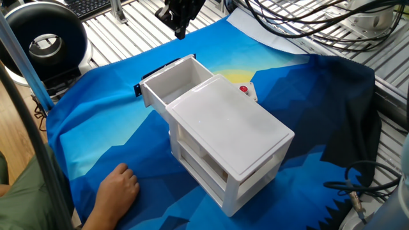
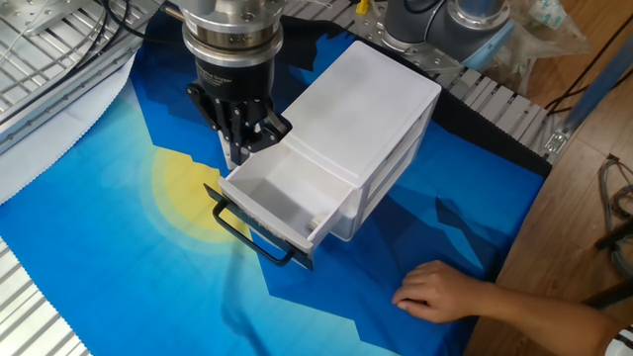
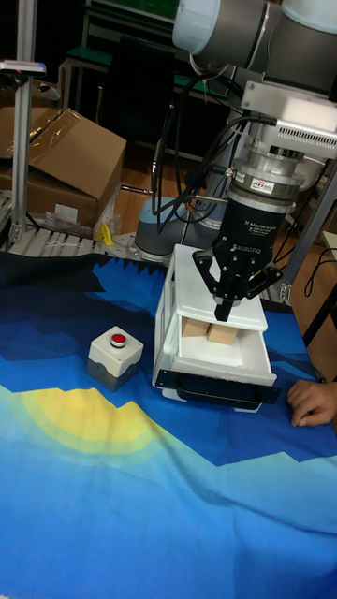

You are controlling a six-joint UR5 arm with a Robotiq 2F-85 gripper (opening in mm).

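A white drawer cabinet stands on the blue printed cloth, its top drawer pulled out and fronted by a black handle. Inside that drawer, two light wooden blocks show toward the back in exterior view 3. My gripper points down above the drawer, its fingers together, and nothing shows between them. In exterior view 1 the gripper appears at the top edge, apart from the cabinet. Exterior view 2 has the gripper overlapping the drawer's side edge.
A grey box with a red button sits beside the cabinet. On the opposite side, a person's hand rests on the cloth. Bare cloth spreads in front of the drawer. Cables and the metal-slatted table lie around it.
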